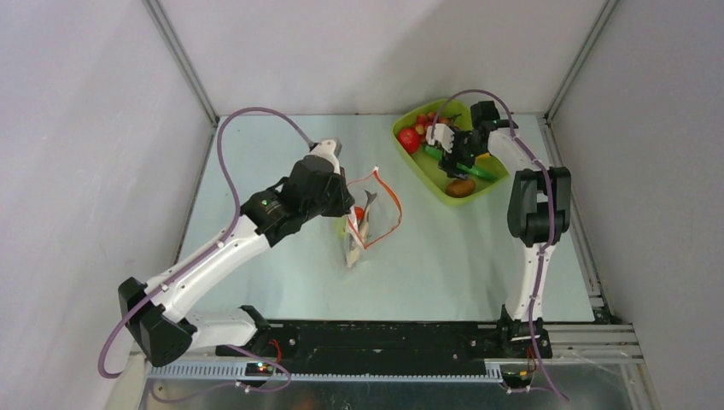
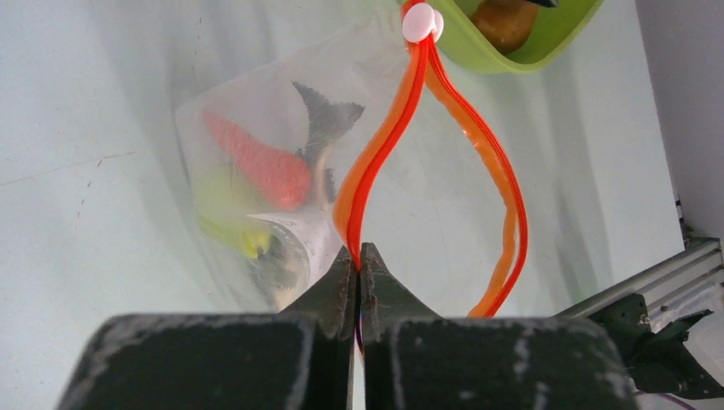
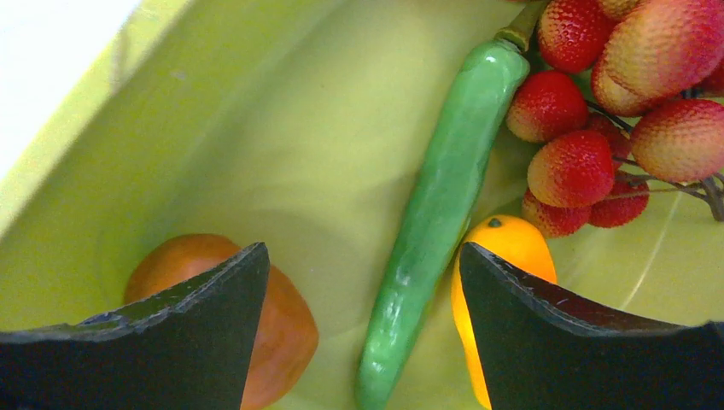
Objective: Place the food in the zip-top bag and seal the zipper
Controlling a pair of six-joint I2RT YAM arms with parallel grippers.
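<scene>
The clear zip bag (image 1: 363,231) lies mid-table with a fish, a red item (image 2: 260,166) and a yellow-green item (image 2: 222,205) inside. My left gripper is shut on the bag's orange zipper edge (image 2: 384,141); the opening gapes to the right. My right gripper is open over the green bin (image 1: 423,175), a long green pepper (image 3: 435,171) between and below its fingers. A brown potato (image 3: 196,256) lies under the left finger, a yellow pepper (image 3: 504,248) under the right one.
A bunch of red lychees (image 3: 570,168) and a red tomato (image 1: 408,141) share the bin. The table's left side and front are clear; walls border the back and sides.
</scene>
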